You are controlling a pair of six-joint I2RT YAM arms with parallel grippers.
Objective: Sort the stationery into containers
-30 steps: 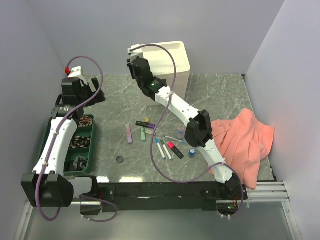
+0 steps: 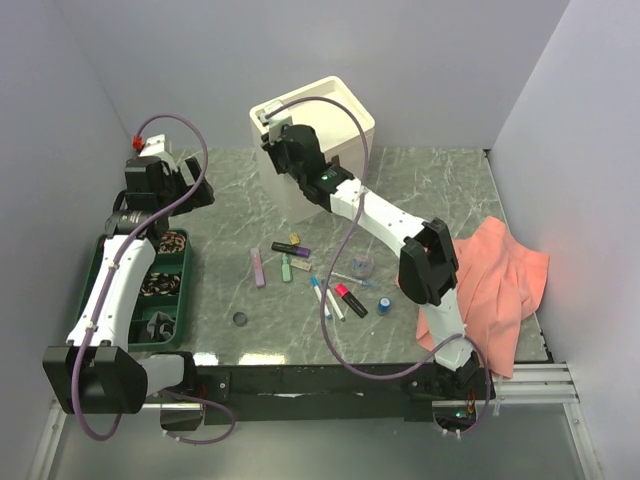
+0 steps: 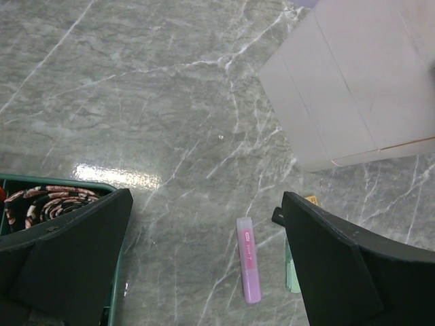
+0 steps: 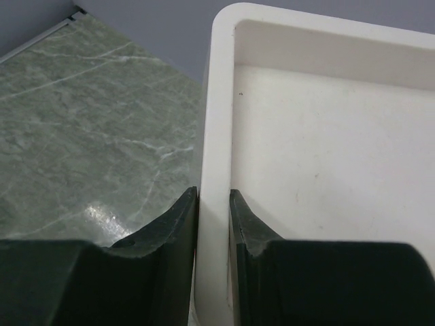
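A white bin [image 2: 330,100] stands at the back centre; my right gripper is shut on its rim, the wall between the fingers. My left gripper [image 2: 190,190] is open above the bare marble behind and to the right of the green divided container [image 2: 172,330], nothing between its fingers. On the table lie a pink-purple pencil box [image 3: 248,265], a dark marker [image 2: 285,248], a small green bottle [image 2: 286,270], several pens [image 2: 335,305], a red-capped marker [image 2: 354,302], a blue cylinder [image 2: 384,306] and a dark round piece [image 2: 240,319].
A salmon cloth [image 2: 490,280] covers the right of the table. Grey walls surround the back and sides. Bare marble lies between the green container and the bin, and at back right.
The white bin has turned, its left side shifting toward the front with my right gripper. My left arm is almost unchanged.
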